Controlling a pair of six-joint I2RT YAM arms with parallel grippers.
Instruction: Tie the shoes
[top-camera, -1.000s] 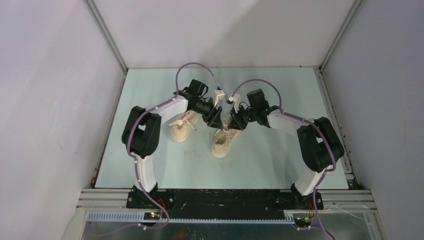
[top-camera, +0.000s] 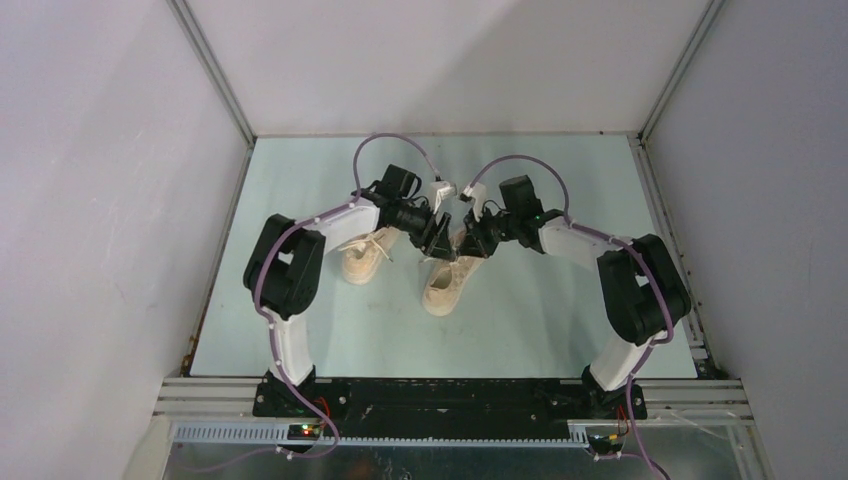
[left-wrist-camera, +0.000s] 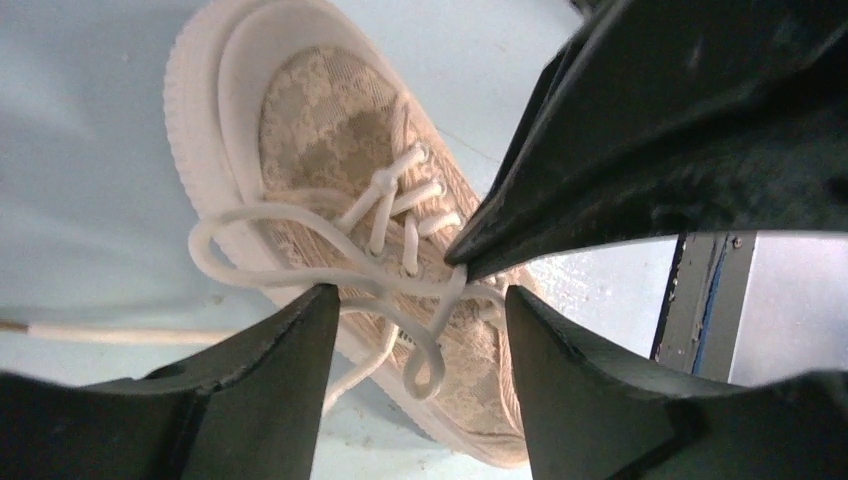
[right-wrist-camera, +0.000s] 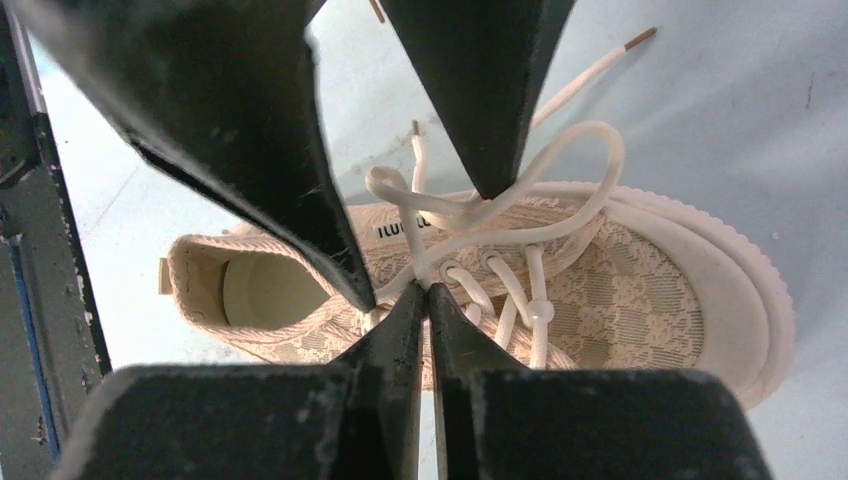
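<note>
A beige shoe (top-camera: 442, 290) lies on the table under both grippers, its white laces looped loosely across the tongue. In the left wrist view, my left gripper stands part open, a finger on either side of the crossing lace (left-wrist-camera: 350, 282). My right gripper is shut on a strand of lace over the eyelets, the lace rising from its fingertips into a loop (right-wrist-camera: 500, 210). Both of the left gripper's fingers reach down to the shoe from above in the right wrist view. Two lace ends lie past the shoe's far side there.
Left of this shoe, the other shoe (top-camera: 362, 262) rests partly beneath the left arm, its laces in a bow. Both arms meet close together over the middle. Bare table (top-camera: 540, 330) lies to the front and right.
Over the past second my left gripper has shifted slightly right and toward the front, closer to the shoe. My right gripper has moved only a little to the right.
</note>
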